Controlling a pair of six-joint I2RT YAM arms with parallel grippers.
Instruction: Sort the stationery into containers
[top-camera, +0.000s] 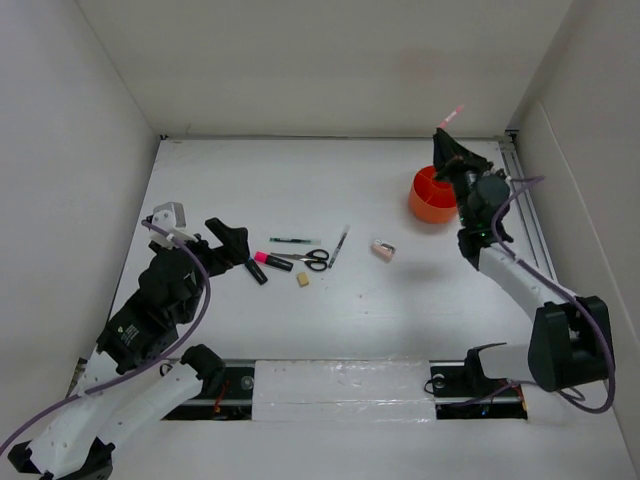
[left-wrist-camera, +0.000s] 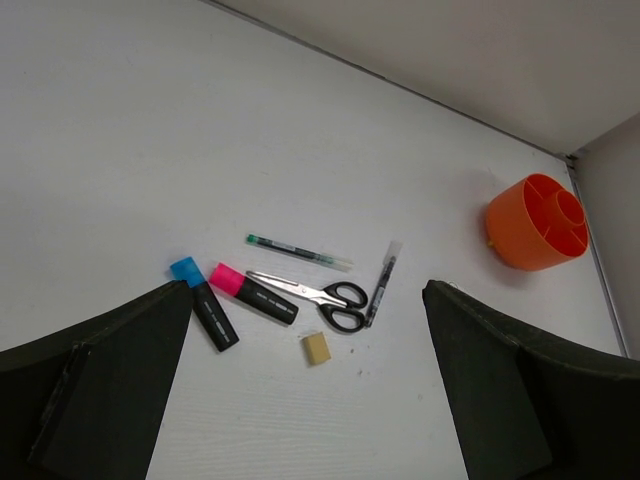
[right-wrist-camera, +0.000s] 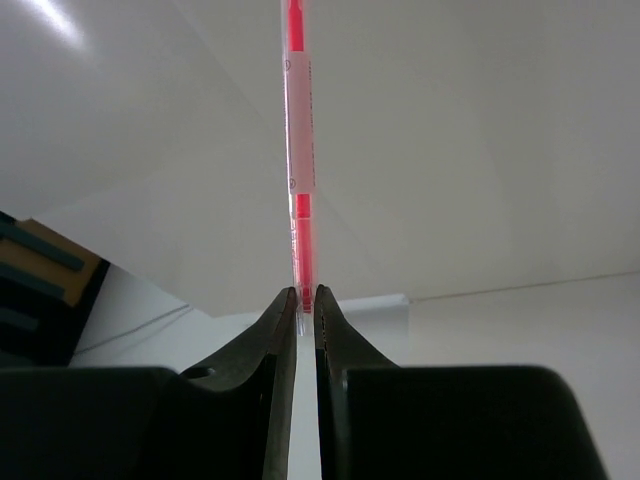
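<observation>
My right gripper is shut on one end of a pink pen (right-wrist-camera: 300, 125), which sticks out beyond the fingertips. From above, the pen (top-camera: 452, 116) shows past the far side of the orange round holder (top-camera: 431, 208), with the right gripper (top-camera: 438, 138) partly over the holder. The left gripper stands open over the left side, nothing between its fingers. Before it lie a blue-capped marker (left-wrist-camera: 212, 312), a pink-capped marker (left-wrist-camera: 262, 297), black-handled scissors (left-wrist-camera: 340, 300), a green pen (left-wrist-camera: 297, 250), a black pen (left-wrist-camera: 381, 287) and a tan eraser (left-wrist-camera: 316, 348).
A small pinkish block (top-camera: 383, 250) lies alone between the pens and the holder. Walls close in the table (top-camera: 250, 185) at the back and sides. Its back left and front middle are bare.
</observation>
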